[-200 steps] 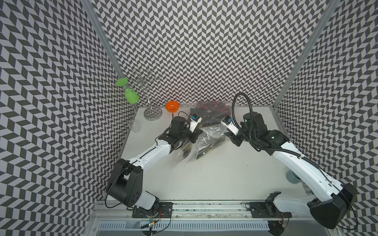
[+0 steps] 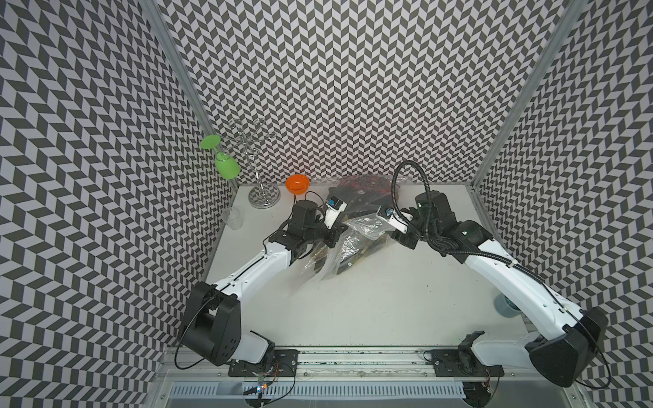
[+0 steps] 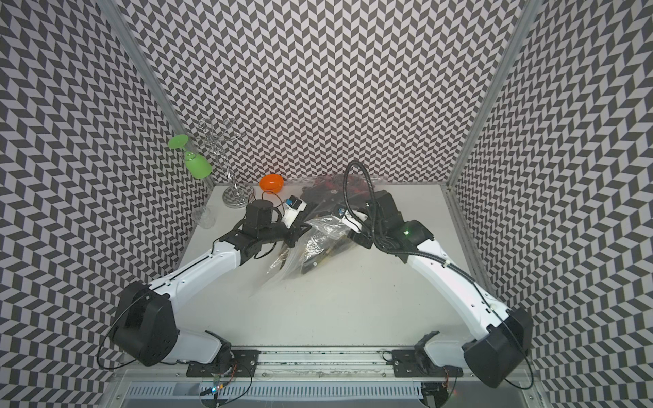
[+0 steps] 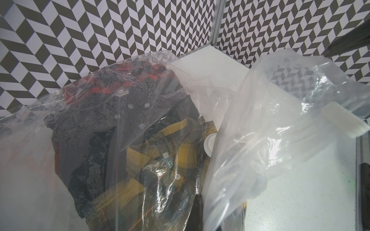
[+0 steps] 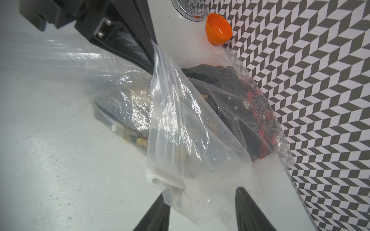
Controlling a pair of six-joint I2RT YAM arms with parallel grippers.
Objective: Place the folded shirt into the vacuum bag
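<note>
The clear vacuum bag (image 5: pixel 200 146) lies across the back middle of the table, with dark, red-patterned cloth (image 4: pixel 88 154) and a yellow-and-navy plaid shirt (image 4: pixel 150 154) under its plastic. My left gripper (image 2: pixel 336 234) is shut on the raised edge of the bag, which rises to its fingers in the right wrist view. My right gripper is open, its fingertips either side of the loose bag flap that carries a white zip slider (image 5: pixel 165 179). Whether the shirt is wholly inside the bag cannot be told.
An orange bowl (image 2: pixel 298 183), a chrome stand (image 2: pixel 264 197) with a green goblet (image 2: pixel 226 165), and a clear glass (image 2: pixel 233 217) stand at the back left. A bluish container (image 2: pixel 506 306) sits at the front right, behind the right arm. The front middle of the table is clear.
My right gripper has shifted slightly left and up toward the bag flap compared with a second ago. The left arm has moved slightly, with its gripper still at the bag.
</note>
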